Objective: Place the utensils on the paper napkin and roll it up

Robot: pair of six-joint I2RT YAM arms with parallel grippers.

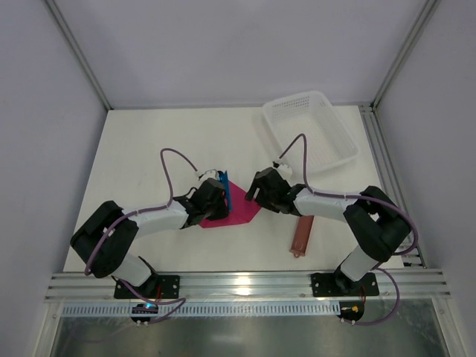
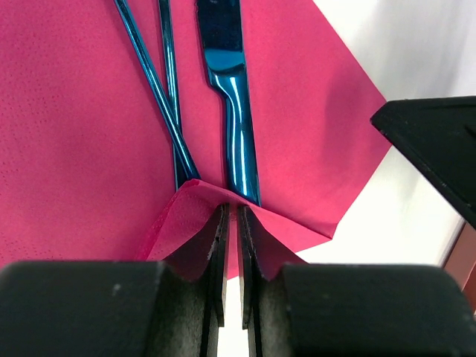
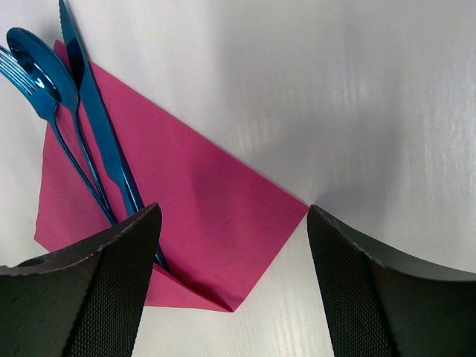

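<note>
A red paper napkin (image 1: pixel 238 212) lies on the white table, between and under my two grippers. Side by side across it rest a dark blue fork (image 3: pixel 26 83), spoon (image 3: pixel 46 65) and knife (image 3: pixel 104 132). In the left wrist view, a folded flap (image 2: pixel 195 212) of napkin covers the lower ends of the handles. At this flap's edge stands my left gripper, its fingers close together with a narrow gap where red shows. My right gripper is wide open above the napkin's right corner, one fingertip (image 3: pixel 321 223) beside that corner and nothing gripped.
A white plastic basket (image 1: pixel 277 111) stands at the back right. Right of the napkin, below the right arm, lies a brown elongated object (image 1: pixel 301 236). Bare table stretches across the back left and along the front.
</note>
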